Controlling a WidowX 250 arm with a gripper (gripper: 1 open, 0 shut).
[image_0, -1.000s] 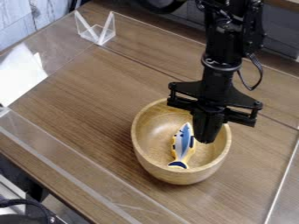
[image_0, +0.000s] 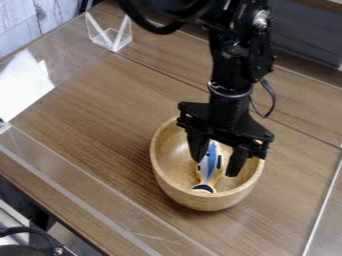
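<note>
A light wooden bowl (image_0: 178, 182) sits on the tabletop at the centre right. Inside it lies a blue, white and yellow object (image_0: 206, 172), pointed along the bowl. My black gripper (image_0: 218, 155) hangs over the bowl, its lower parts reaching down beside and over that object's upper end. Whether its fingers are open or shut, or touch the object, I cannot tell.
Bare wooden table (image_0: 94, 130) spreads to the left. A clear plastic stand (image_0: 110, 34) is at the back left, a white sheet (image_0: 19, 85) at the left edge. Cables lie off the lower left edge.
My gripper has moved left and slightly toward the blue object, now covering more of its upper part. The bowl shows no clear movement.
</note>
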